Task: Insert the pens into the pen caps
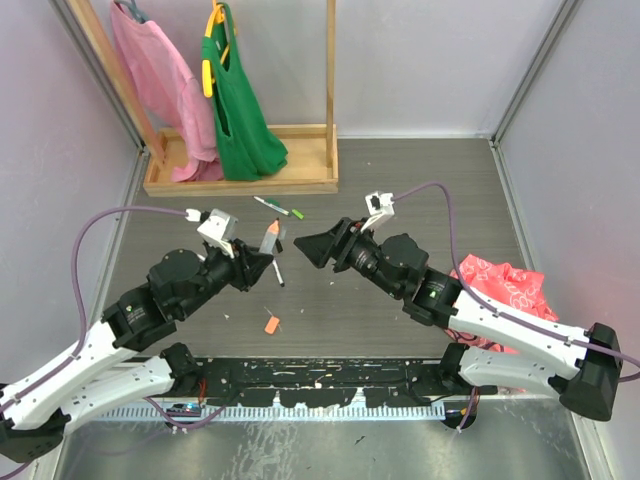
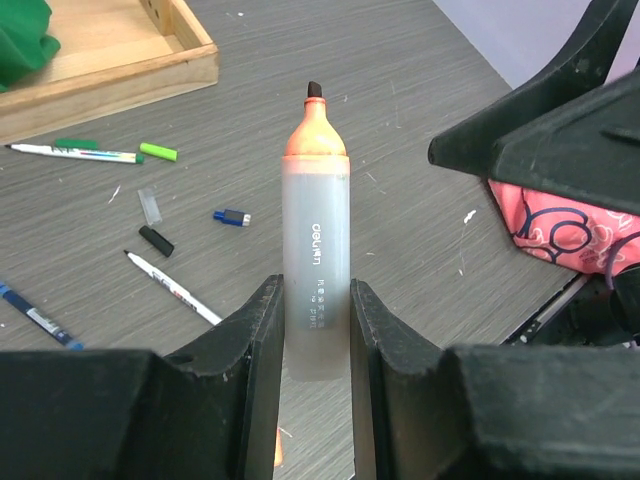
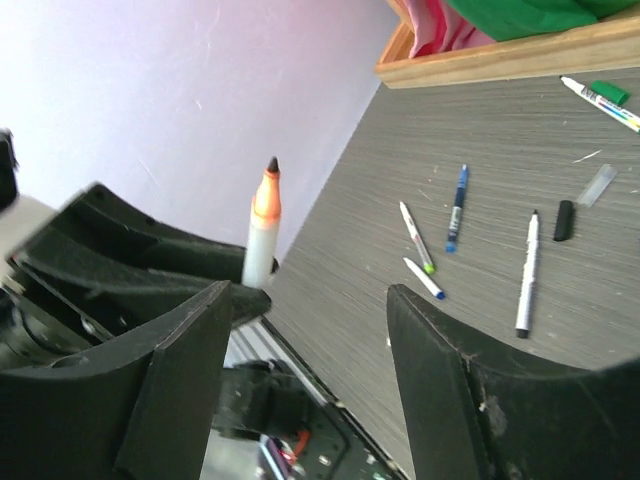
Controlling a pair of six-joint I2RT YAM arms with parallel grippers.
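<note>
My left gripper (image 1: 262,258) is shut on an orange-tipped marker (image 2: 316,230), held upright with its dark tip up. My right gripper (image 1: 322,245) stands open a short way to its right, fingers facing the marker. On the table lie a white pen (image 2: 170,285) with black tip, a black cap (image 2: 156,241), a green-ended pen (image 2: 75,152), a green cap (image 2: 159,151), a blue cap (image 2: 231,217), a blue pen (image 3: 458,210) and further small pens.
A wooden tray (image 1: 300,187) with hanging pink and green clothes stands at the back. A red patterned cloth (image 1: 505,295) lies at the right. An orange piece (image 1: 271,325) lies near the front. The right middle of the table is clear.
</note>
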